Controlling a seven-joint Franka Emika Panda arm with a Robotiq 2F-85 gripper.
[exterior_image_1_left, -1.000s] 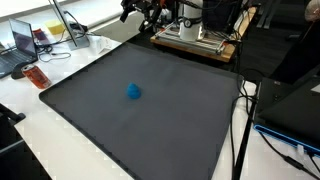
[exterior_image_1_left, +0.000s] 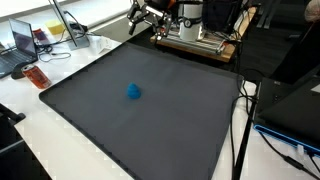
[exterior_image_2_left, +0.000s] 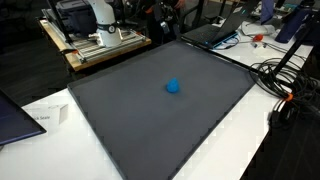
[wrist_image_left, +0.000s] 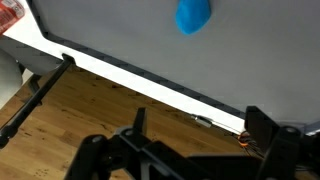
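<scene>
A small blue object (exterior_image_1_left: 133, 91) rests alone on the dark grey mat (exterior_image_1_left: 180, 130). Exterior view 2 has the same blue object (exterior_image_2_left: 172, 86) near the mat's middle, and the wrist view catches the blue object (wrist_image_left: 192, 14) at its top edge. My gripper (exterior_image_1_left: 148, 24) is up at the far edge of the mat, well apart from the blue object. Seen from the wrist, the gripper has its fingers wide apart, with only the wooden floor and the white table edge visible between them.
An orange-red can (exterior_image_1_left: 37, 77) stands left of the mat, near a laptop (exterior_image_1_left: 24, 40). A white container (exterior_image_1_left: 97, 44) sits by the mat's far left corner. Black cables (exterior_image_1_left: 243, 100) run along the right side. Most of the mat is bare.
In exterior view 1 my gripper has shifted a little right and lower at the mat's far edge. The blue object has stayed in place.
</scene>
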